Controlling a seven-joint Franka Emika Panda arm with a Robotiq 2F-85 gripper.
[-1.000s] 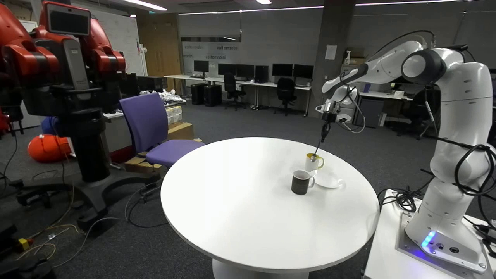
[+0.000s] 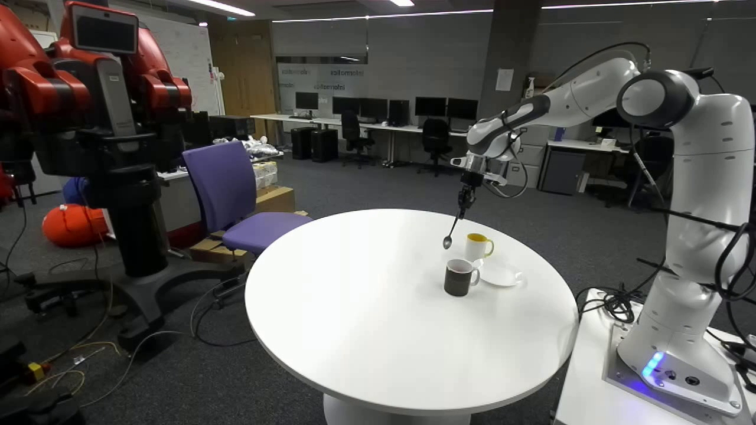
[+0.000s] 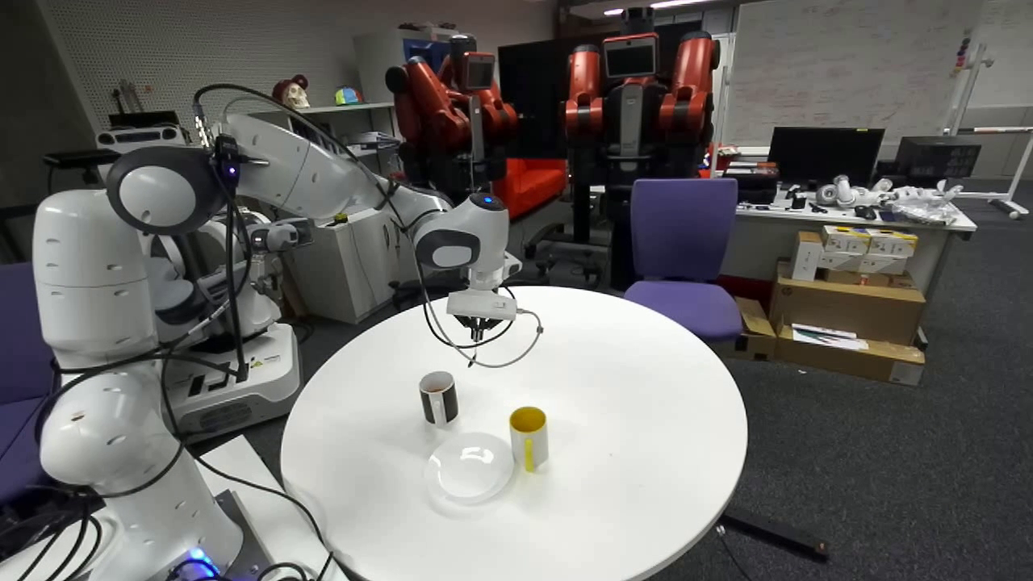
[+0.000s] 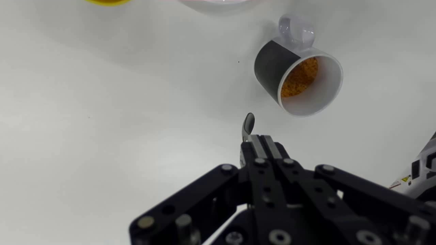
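A spoon (image 2: 447, 242) hangs bowl-down from my gripper (image 2: 462, 211), which is shut on its thin handle above the far side of the table. In the wrist view, the spoon's bowl (image 4: 248, 122) shows just past the closed fingertips (image 4: 258, 146). A black-and-white mug (image 4: 274, 67) holds orange-brown grains and lies ahead and to the right of the spoon in that view. A white mug with a yellow inside (image 3: 529, 437) stands upright beside a white plate (image 3: 470, 469). Whether the spoon carries anything cannot be seen.
All of these sit on a round white table (image 2: 340, 297), whose left and front parts are bare. A purple chair (image 2: 234, 191) stands beyond its edge. The black-and-white mug (image 2: 458, 277) and the plate are close together near the arm's side.
My arm has swung left in exterior view 1, taking the spoon from over the yellow-lined mug to clear space left of it. Both mugs and the plate have stayed put.
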